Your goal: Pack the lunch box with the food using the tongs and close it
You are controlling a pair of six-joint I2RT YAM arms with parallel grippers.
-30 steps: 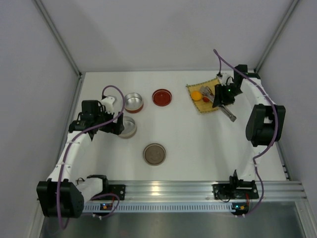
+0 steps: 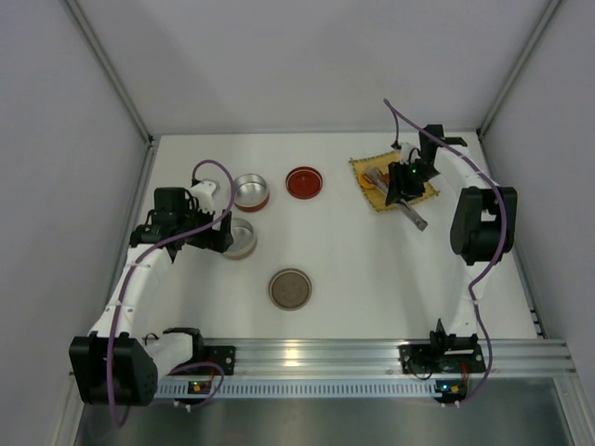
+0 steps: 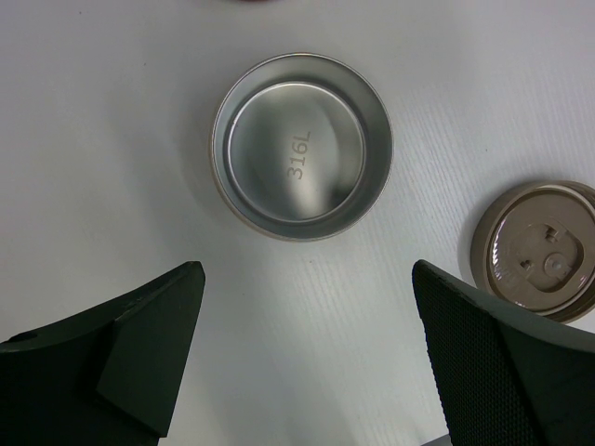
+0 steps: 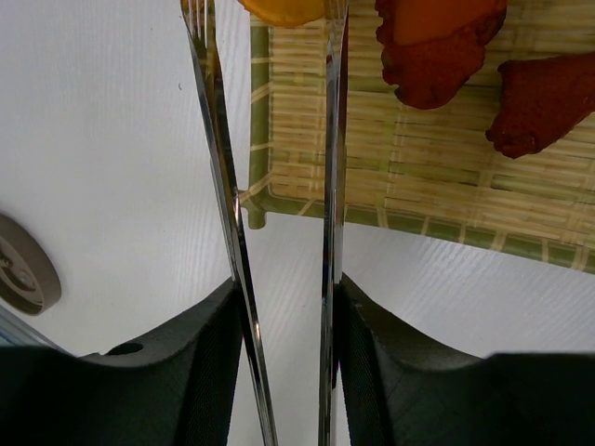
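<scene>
My right gripper is part open, holding long metal tongs whose tips reach a yellow food piece point(image 4: 284, 11) on a woven mat point(image 4: 418, 167) with a green border; darker red-orange pieces point(image 4: 428, 46) lie beside it. My left gripper stands open above the table, near a steel bowl point(image 3: 299, 149) marked 316L. A second steel bowl point(image 2: 251, 186) with a copper-coloured base sits behind it.
A red lid point(image 2: 304, 182) lies at the back middle and a grey-brown lid point(image 2: 290, 289) at the front middle. The centre and front right of the table are clear.
The right arm and tongs have shifted left over the mat, now covering much of the yellow piece in the top view. The left arm has not moved.
</scene>
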